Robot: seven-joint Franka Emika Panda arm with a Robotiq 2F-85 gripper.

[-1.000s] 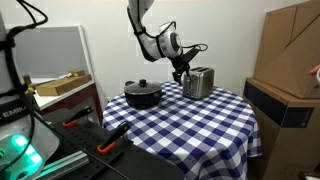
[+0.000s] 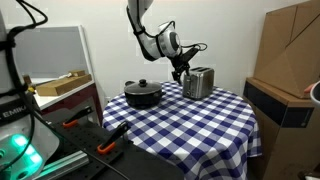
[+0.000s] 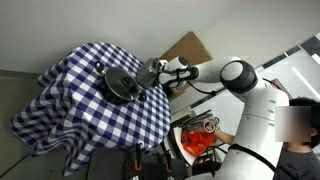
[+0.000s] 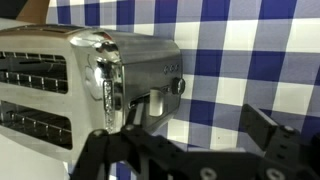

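A silver toaster [image 2: 199, 83] stands on the checkered cloth, with my gripper [image 2: 183, 76] at its lever end. Seen from the wrist, the toaster [image 4: 145, 58] fills the left side, its slots facing the camera and its lever [image 4: 155, 102] and dial showing on the near end. My gripper is open: one dark finger overlaps the toaster's end close to the lever, the other is out over bare cloth. Whether the finger touches the lever, I cannot tell. In the second exterior view the arm partly hides the toaster.
A dark lidded pot [image 2: 143, 94] sits left of the toaster on the checkered cloth [image 2: 190, 135]. Cardboard boxes [image 2: 283, 95] are stacked right of the table. Orange-handled clamps [image 2: 113, 138] lie on the dark mount at the front. The cloth before the toaster is clear.
The arm, toaster and pot look the same as about a second ago. At the far right edge, a pale rounded object has come into view, where a small pinkish patch showed before.
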